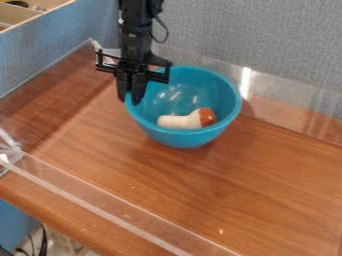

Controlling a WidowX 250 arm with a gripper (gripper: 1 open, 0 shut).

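My black gripper (131, 85) hangs at the left rim of a blue plastic bowl (183, 85), its fingers pointing down at the rim, partly over the bowl's edge. Whether they are closed on the rim is not clear from this view. Inside the bowl lies a pale object with a reddish-brown end (179, 120), resting on its side toward the front.
The wooden table (214, 200) is clear in front and to the right. A clear plastic edge strip runs along the near left, a grey textured wall stands behind, and a wooden tray (16, 12) sits at the top left.
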